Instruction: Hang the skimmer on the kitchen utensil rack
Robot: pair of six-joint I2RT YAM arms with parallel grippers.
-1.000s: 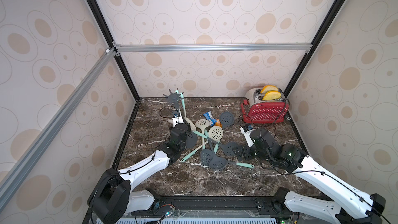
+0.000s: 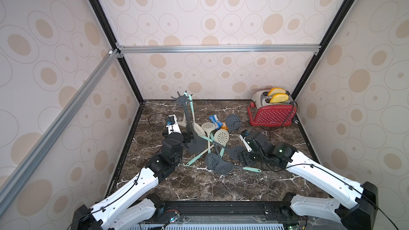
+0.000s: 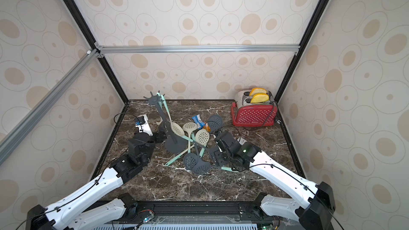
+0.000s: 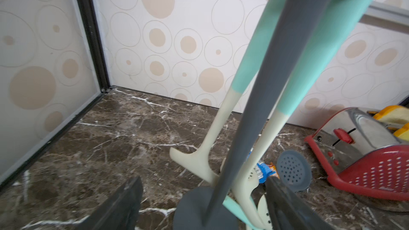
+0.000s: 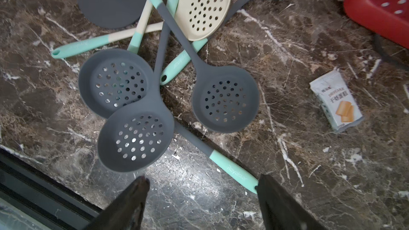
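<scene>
The dark grey utensil rack [image 4: 264, 93] stands on a round base at left centre, with mint-and-cream utensils [image 4: 259, 46] hanging on it. My left gripper is open in front of the rack's pole; whether anything touches the fingers is unclear. Skimmers lie in a pile right of the rack, among them a grey skimmer [image 5: 225, 98], a cream skimmer [image 5: 202, 6] and a paired grey skimmer [image 5: 135, 136]. My right gripper hangs open above their front right, nothing between its fingers.
A red-and-silver toaster [image 2: 272, 115] with yellow slices stands at back right. A small white packet [image 5: 335, 101] lies right of the skimmers; snack packets [image 2: 216, 121] lie behind them. The left rear and front counter areas are clearer.
My left arm has drawn back to the left, away from the rack's pole. My right arm has shifted slightly left.
</scene>
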